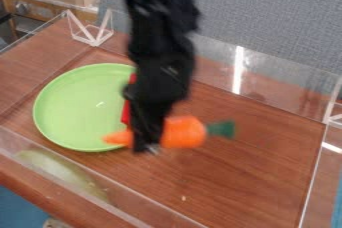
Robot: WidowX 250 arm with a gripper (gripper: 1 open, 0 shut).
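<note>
My gripper (150, 137), blurred by motion, is shut on an orange toy carrot (185, 132) with a green top, held in front of the green plate's right side. The green plate (64, 110) rests on the wooden surface at the left. A red object (127, 112) on the plate is mostly hidden behind the arm.
Clear low walls (321, 167) edge the wooden surface (241, 187), and a white bracket (91, 34) stands at the back left. The right and front of the surface are clear. A grey wall is behind.
</note>
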